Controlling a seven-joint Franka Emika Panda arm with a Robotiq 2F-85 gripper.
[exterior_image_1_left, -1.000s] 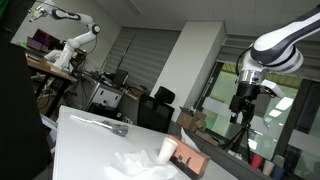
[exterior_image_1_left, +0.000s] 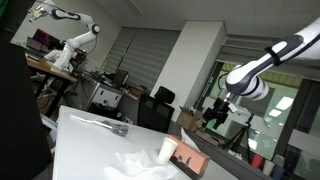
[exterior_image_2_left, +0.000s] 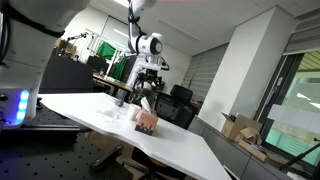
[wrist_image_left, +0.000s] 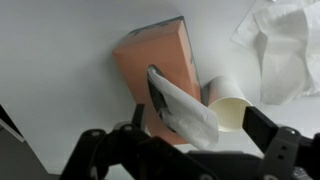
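An orange-pink tissue box (wrist_image_left: 160, 65) lies on the white table, and a white tissue (wrist_image_left: 185, 108) sticks up out of its dark slot. Right beside the box stands a white cup (wrist_image_left: 230, 108), its open mouth visible in the wrist view. A crumpled white tissue (exterior_image_1_left: 140, 165) rests flat on the table near the cup. Above the table hangs my gripper, open, its dark fingers apart on either side of the upright tissue in the wrist view. From exterior view 1 the gripper (exterior_image_1_left: 220, 116) appears well above the box, apart from it.
A brush with a white handle and a grey bristly head (exterior_image_1_left: 103, 124) lies on the table's far left in exterior view 1. A black office chair (exterior_image_1_left: 155, 110) stands behind the table. Much of the white tabletop (exterior_image_2_left: 190, 148) is bare in exterior view 2.
In exterior view 1 my arm has swung left and its upper part has come lower, bringing the gripper leftward above the box side. The box, cup and loose tissue have stayed put.
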